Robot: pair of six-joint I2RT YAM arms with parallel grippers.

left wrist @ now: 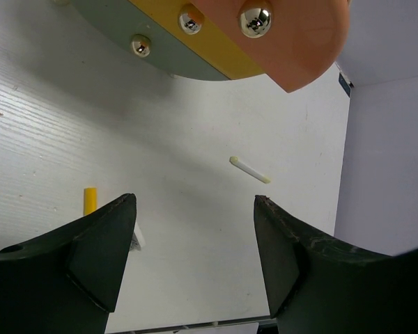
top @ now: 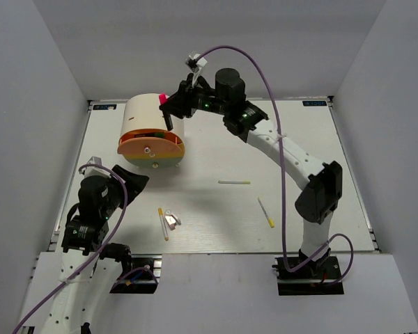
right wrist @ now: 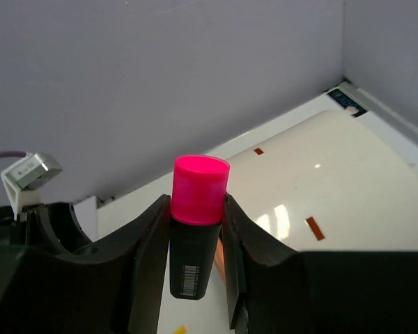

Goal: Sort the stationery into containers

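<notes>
A pink-and-black marker-like piece (right wrist: 198,191) is held upright between the fingertips of my right gripper. In the top view this gripper (top: 173,110) is up by the cream rounded drawer box (top: 148,108), with the piece in front of the box's upper part. The box's top orange drawer (top: 136,146) stands partly pulled out, with something green inside. My left gripper is open and empty, just in front of the box's lower left. On the table lie a yellow-and-white pen (top: 163,224), a pale pen (top: 234,182) and a yellow-ended pen (top: 266,213).
Small silvery-pink items (top: 172,220) lie beside the yellow-and-white pen. Grey walls close in the sides and back. The table's right half is mostly bare, with the right arm (top: 282,149) reaching above it.
</notes>
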